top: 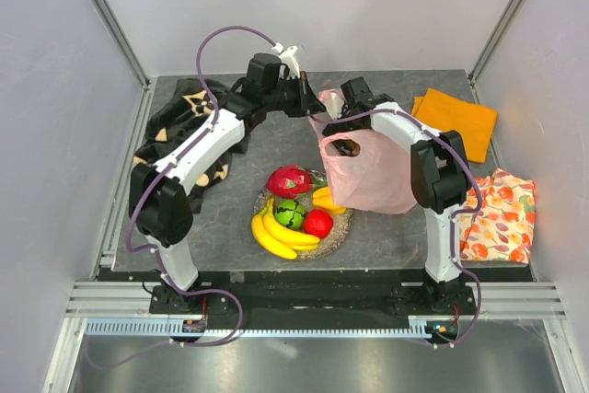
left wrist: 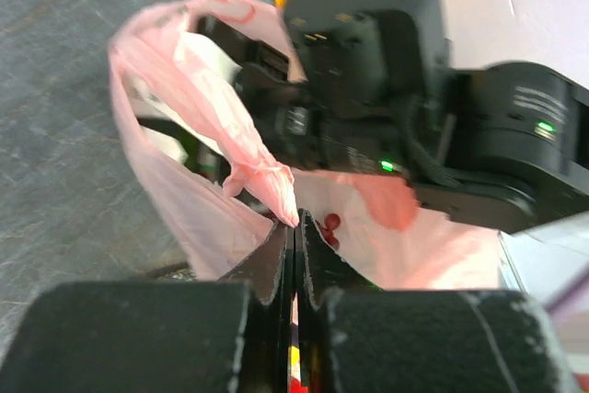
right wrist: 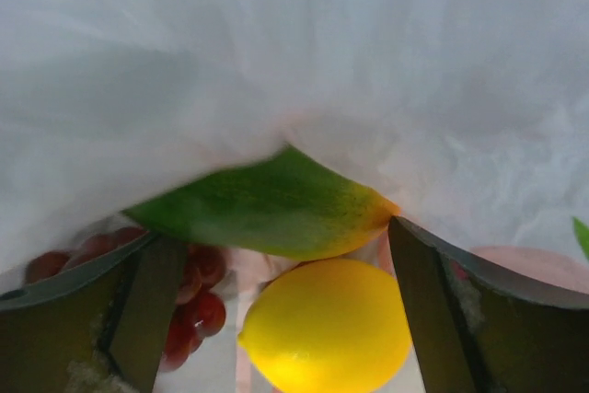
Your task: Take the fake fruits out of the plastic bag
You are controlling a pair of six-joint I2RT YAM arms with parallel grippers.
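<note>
The pink plastic bag (top: pixel 373 177) stands at the right of the table. My left gripper (top: pixel 317 109) is shut, pinching its gathered rim at the tips (left wrist: pixel 291 227). My right gripper is down inside the bag, open, around a green fruit with a yellow tip (right wrist: pixel 267 204); a yellow lemon (right wrist: pixel 322 324) and red grapes (right wrist: pixel 198 310) lie beside it. A plate (top: pixel 333 241) in front holds bananas (top: pixel 276 236), a watermelon (top: pixel 290 213), a dragon fruit (top: pixel 288 182), a red fruit (top: pixel 318 223) and a yellow pepper.
A dark patterned cloth (top: pixel 170 131) lies at the left. An orange cloth (top: pixel 465 121) and a patterned cloth (top: pixel 497 223) are at the right. The table is clear between the left cloth and the plate.
</note>
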